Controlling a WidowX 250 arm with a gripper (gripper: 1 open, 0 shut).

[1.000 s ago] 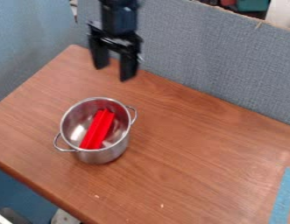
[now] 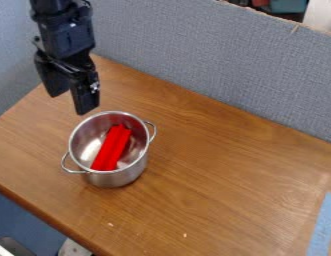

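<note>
My gripper (image 2: 68, 95) hangs at the upper left, open, above and left of a steel pot (image 2: 121, 172) with two handles. The pot stands on the wooden table and holds a long red object (image 2: 112, 148) lying inside, slanting from lower left to upper right. The gripper is apart from the pot.
The wooden table (image 2: 235, 190) is clear to the right and behind the pot. Grey padded walls (image 2: 221, 50) line the back. A light blue strip (image 2: 320, 225) lies at the right edge.
My gripper has moved left and toward the viewer from the upper middle to the upper left. The pot and the red object have stayed in place.
</note>
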